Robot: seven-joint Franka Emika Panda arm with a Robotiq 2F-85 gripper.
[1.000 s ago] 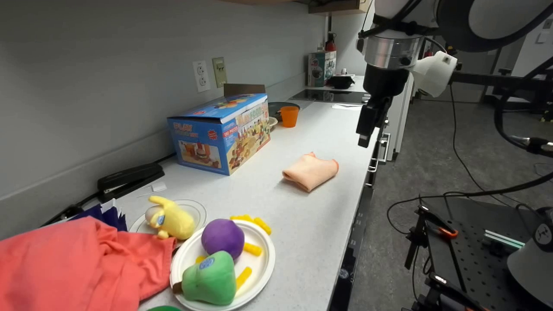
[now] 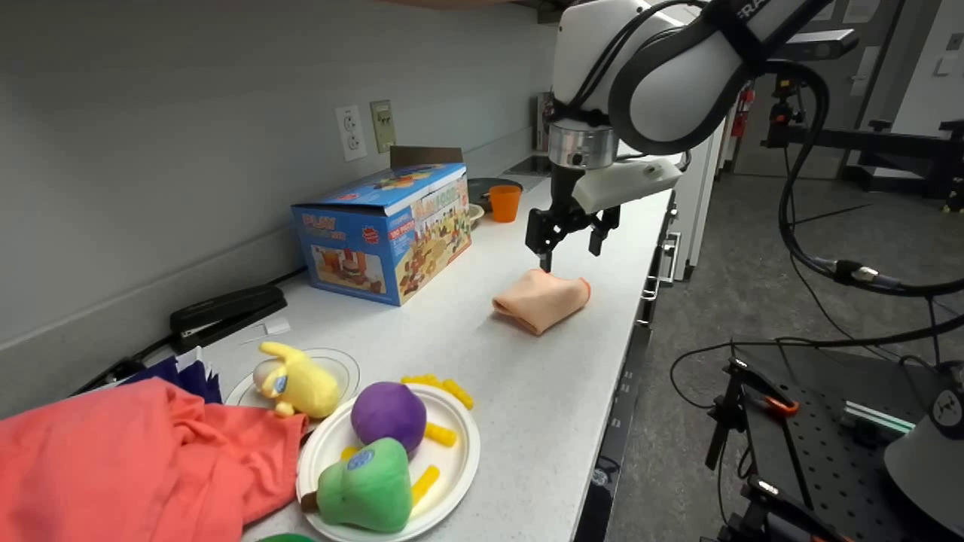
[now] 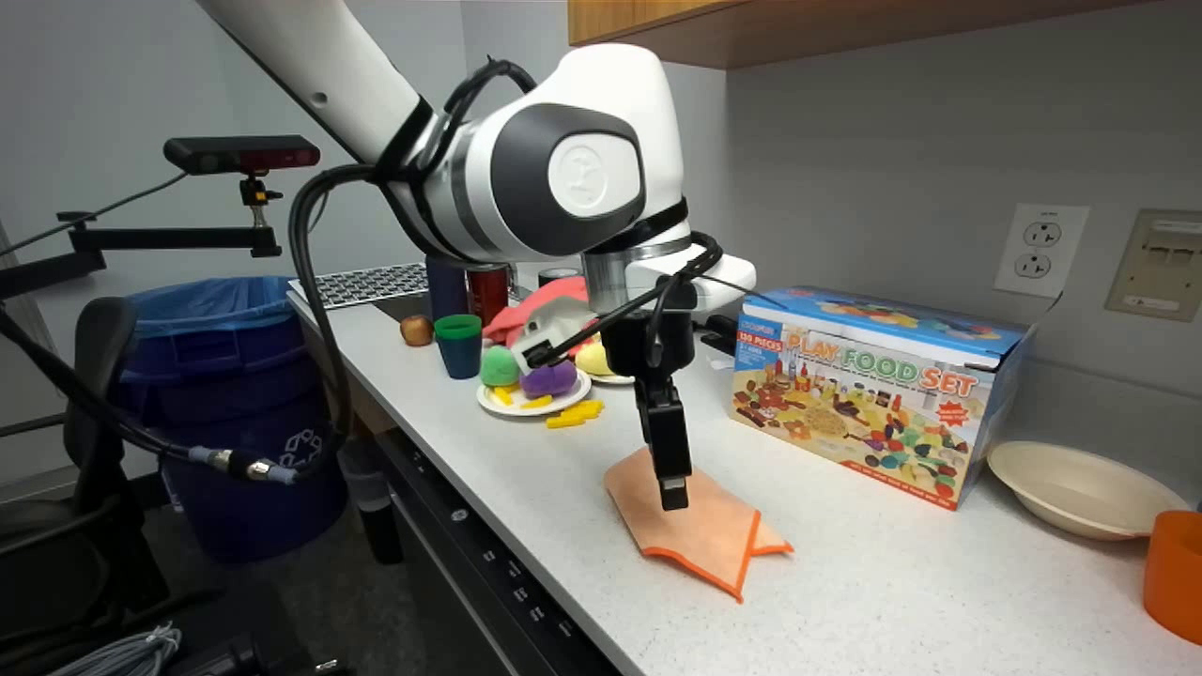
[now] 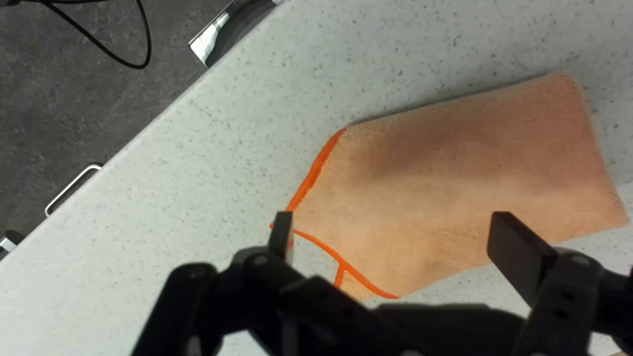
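A folded peach cloth (image 2: 542, 302) with orange edging lies flat on the white counter. My gripper (image 2: 571, 252) hangs above the cloth's far side, its fingers spread wide. From the wrist view, the cloth (image 4: 451, 178) stretches ahead of the open gripper. One finger (image 4: 280, 234) is over the orange-edged corner, and the other finger (image 4: 515, 252) is beside the cloth's lower border. Nothing is held between them. In exterior view 2 the near finger (image 3: 667, 456) hides part of the cloth (image 3: 687, 524).
A play food box (image 2: 388, 230) stands against the wall, with an orange cup (image 2: 504, 203) behind it. Toward the front sit a white plate (image 2: 462, 470) bearing plush food and a red cloth (image 2: 135, 461). The counter's open edge runs along the right. Bare counter surrounds the peach cloth.
My gripper has come left and inward from the counter's edge to a place over the peach cloth, and it has turned so both fingers show apart. The cloth lies where it was.
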